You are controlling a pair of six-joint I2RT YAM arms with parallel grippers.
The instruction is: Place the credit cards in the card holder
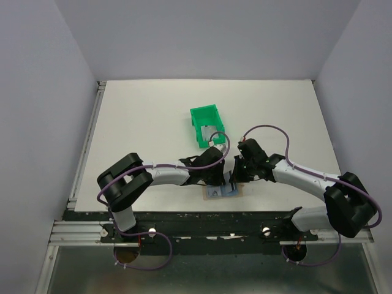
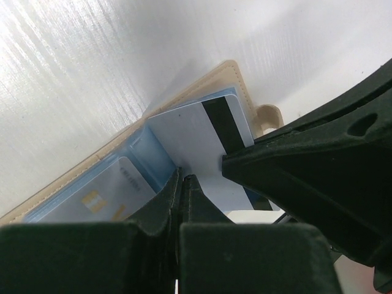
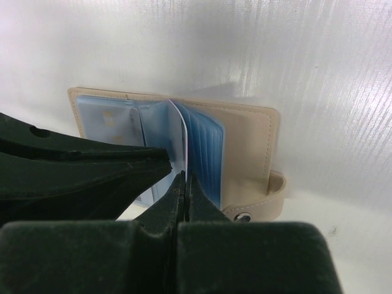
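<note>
The tan card holder (image 3: 245, 147) with blue sleeves lies on the table beneath both grippers. A white card with a black stripe sits at one of its sleeves, seen nearly edge-on in the right wrist view. Another card (image 3: 119, 122) lies in a sleeve beside it. My left gripper is shut, its tips against the striped card's face; whether anything is between them is hidden. My right gripper is shut at the card's edge; I cannot tell whether the edge is between its fingertips.
A green box (image 1: 206, 111) with a pale card stack (image 1: 208, 133) stands behind the holder. The white table is clear to the left, right and back. Both arms crowd the holder at the front middle.
</note>
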